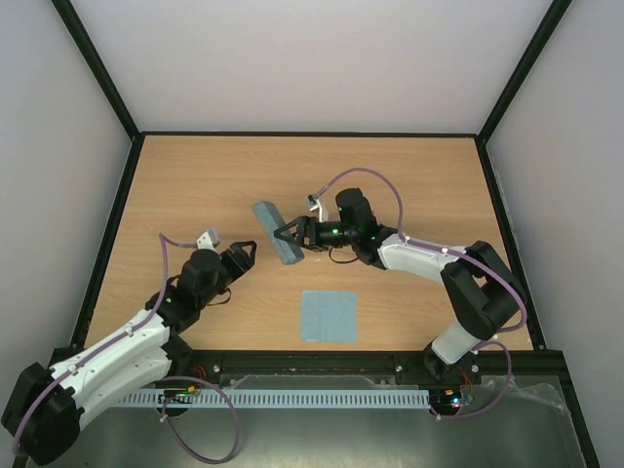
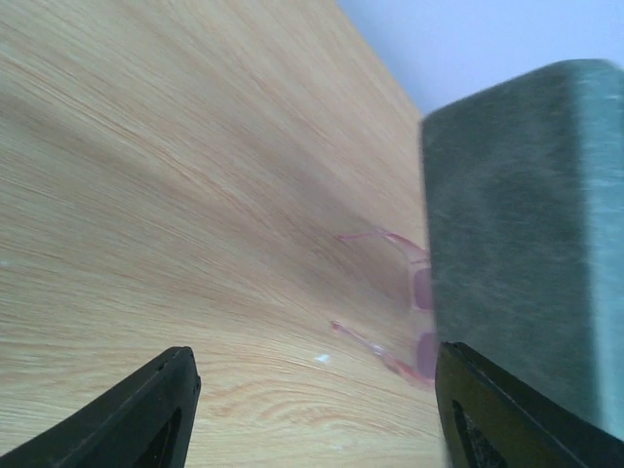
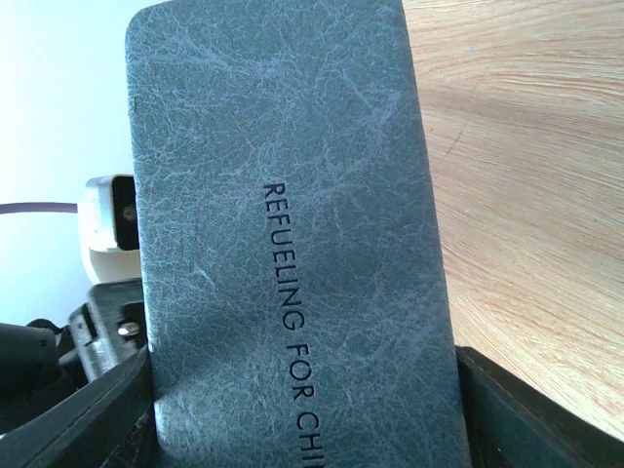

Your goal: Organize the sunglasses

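A blue-grey glasses case (image 1: 280,234) hangs tilted over the middle of the table, with my right gripper (image 1: 283,233) shut on it. Its lettered face (image 3: 292,234) fills much of the right wrist view, between the fingers. To the left of the case stands my left gripper (image 1: 250,254), its fingers apart and nothing between them. In the left wrist view the case's dark side (image 2: 517,234) rises by the right finger (image 2: 463,400). Pink-framed sunglasses (image 2: 422,290) lie on the table beyond, partly hidden by the case. Whether the case's lid is fully closed I cannot tell.
A light blue-grey cloth (image 1: 329,316) lies flat near the table's front edge. The wooden table (image 1: 205,175) is bare at the back and left. Walls close in its sides and back.
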